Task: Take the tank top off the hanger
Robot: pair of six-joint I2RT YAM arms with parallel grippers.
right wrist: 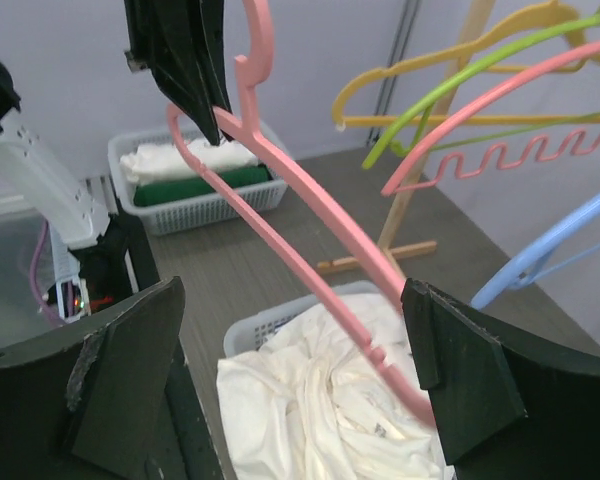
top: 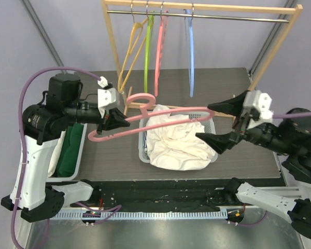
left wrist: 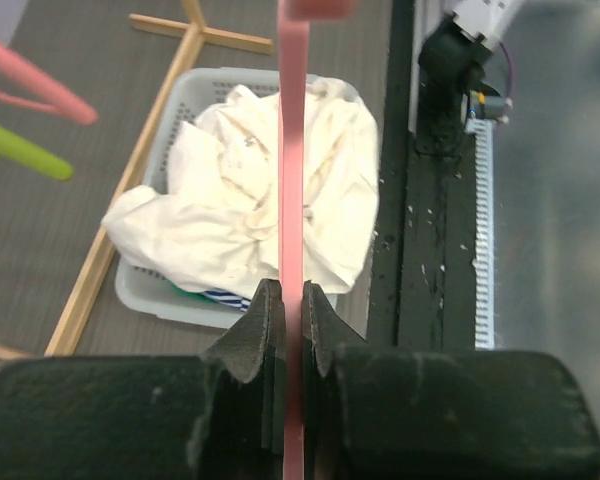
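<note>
Pink and bare, the hanger (top: 168, 122) is held in the air in front of the rack, its long side running from left to right. My left gripper (top: 125, 123) is shut on it near its left end; in the left wrist view the pink bar passes between the fingers. Around the hanger's right end, my right gripper (top: 205, 122) stands open with its fingers spread. White cloth (top: 177, 140) lies bunched in the basket below; whether it is the tank top I cannot tell.
Behind, yellow, green, pink and blue hangers hang from the rack's metal rail (top: 197, 16). The grey basket (top: 143, 150) stands on the floor in the middle. At the left is another basket (right wrist: 210, 212) with green and white cloth.
</note>
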